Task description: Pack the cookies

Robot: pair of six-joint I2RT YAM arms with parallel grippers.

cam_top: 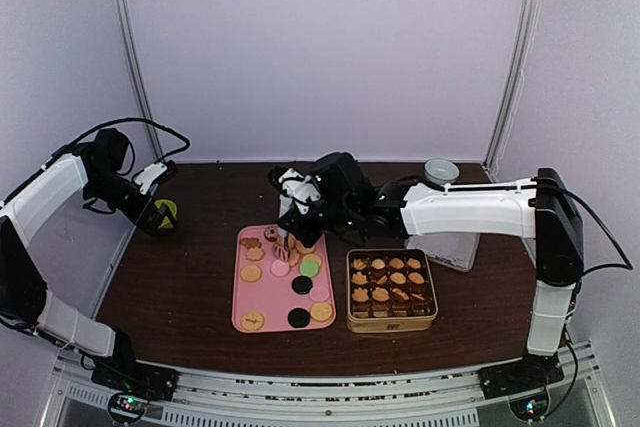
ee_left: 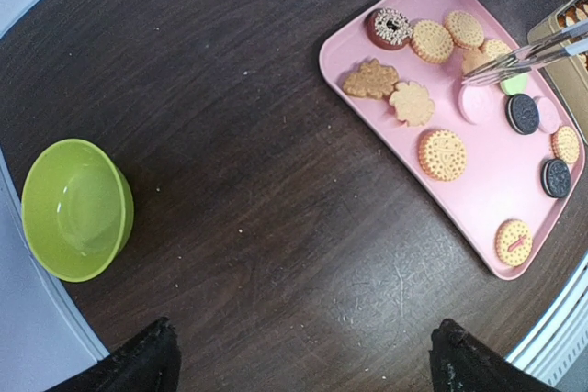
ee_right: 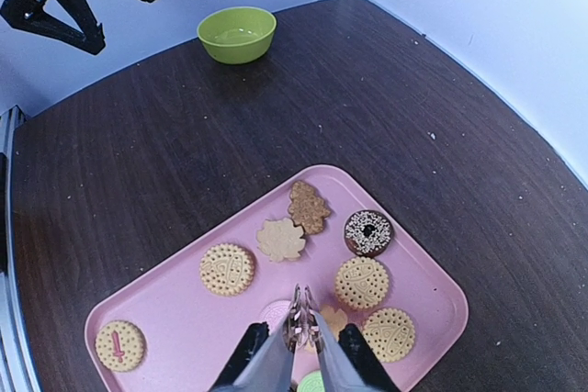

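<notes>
A pink tray (cam_top: 265, 305) holds several cookies: plain round ones (ee_left: 443, 154), dark sandwich ones (ee_left: 523, 114), a pink one (ee_left: 476, 104), leaf and flower shapes, and a sprinkled chocolate ring (ee_right: 367, 233). My right gripper is shut on metal tongs (ee_left: 542, 55), pointing down over the tray. Their tips are over a pink cookie and a pale flower cookie (ee_right: 332, 322); whether they grip either cannot be told. Right of the tray, a gold tin (cam_top: 390, 325) has many filled compartments, its front row looking bare. Far left, my left gripper stands open and empty.
A green bowl (ee_left: 77, 210) sits at the left table edge, near my left gripper. Behind the tin are a clear lid (cam_top: 447, 249) and a pale round container (cam_top: 441, 171), partly hidden by my right arm. Dark table between bowl and tray is bare.
</notes>
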